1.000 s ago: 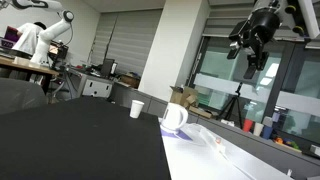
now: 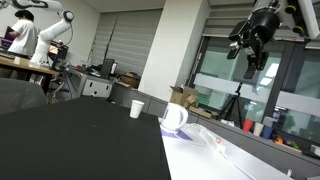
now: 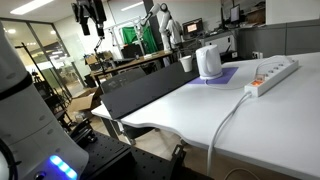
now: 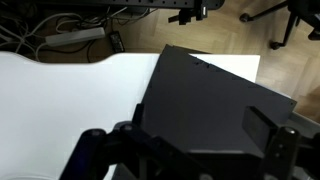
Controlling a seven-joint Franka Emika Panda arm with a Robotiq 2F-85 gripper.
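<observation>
My gripper stands open in the wrist view, its dark fingers (image 4: pixel 88 155) wide apart and nothing between them. Beneath it lie a black mat (image 4: pixel 205 95) and bare white table (image 4: pixel 65 95). In exterior view 2 the gripper (image 3: pixel 93 30) hangs high above the table's left end. A white, jug-like object (image 3: pixel 209 62) stands upright on a purple mat (image 3: pixel 226 73), well away from the gripper. Just behind it is a small white cup (image 3: pixel 187 63). Exterior view 1 also shows this cup (image 2: pixel 136 109) beyond the black mat.
A white power strip (image 3: pixel 272 76) lies near the table's back right, its cable (image 3: pixel 225 120) running over the front edge. Open white surface (image 3: pixel 185 108) lies before the jug-like object. Cables (image 4: pixel 75 30) and dark gear sit beyond the table edge.
A person is in sight at the far left background of exterior view 1. The arm, gripper and tabletop things look unmoved.
</observation>
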